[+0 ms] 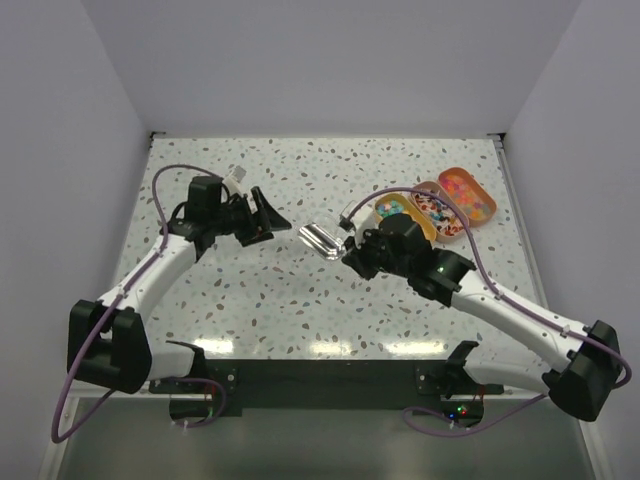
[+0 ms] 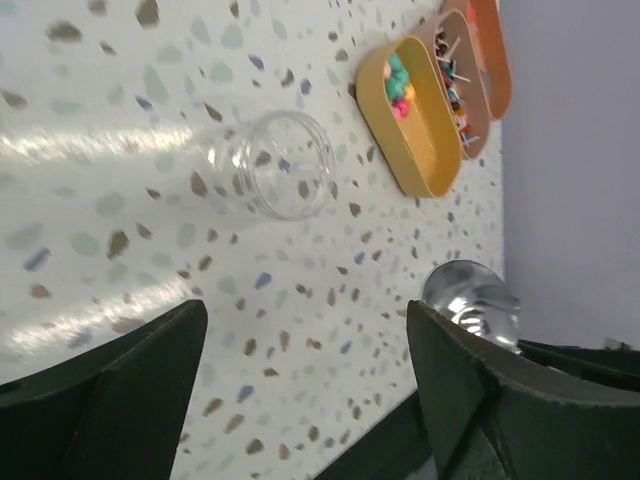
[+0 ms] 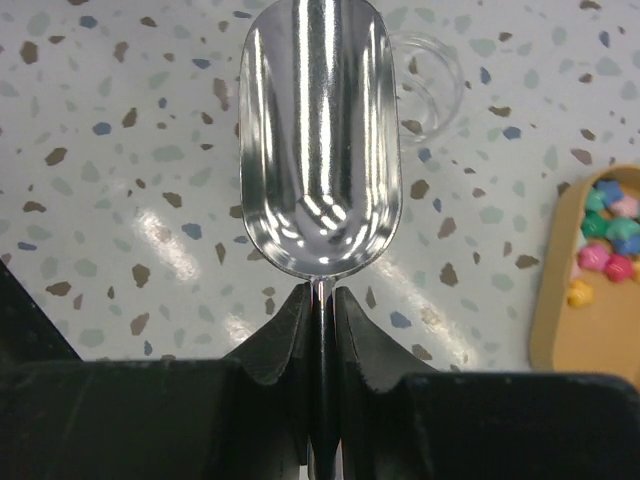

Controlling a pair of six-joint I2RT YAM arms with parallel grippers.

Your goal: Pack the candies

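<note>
A shiny metal scoop (image 3: 320, 140) has its handle between the fingers of my right gripper, which is shut on it. From above, the empty scoop (image 1: 321, 241) extends leftward from that gripper over the middle of the table. My left gripper (image 1: 276, 212) stands apart from it to the left, its fingers spread with nothing between them. A clear cup (image 2: 275, 165) lies beyond the left gripper in the left wrist view. Candies of several colors lie at one end of the yellow container; in the right wrist view that container (image 3: 548, 310) is at the right edge.
At the back right, a pinkish container (image 1: 452, 228) of pushpins and an orange container (image 1: 487, 207) of colored candies stand beside the yellow one. The table's left and front areas are clear.
</note>
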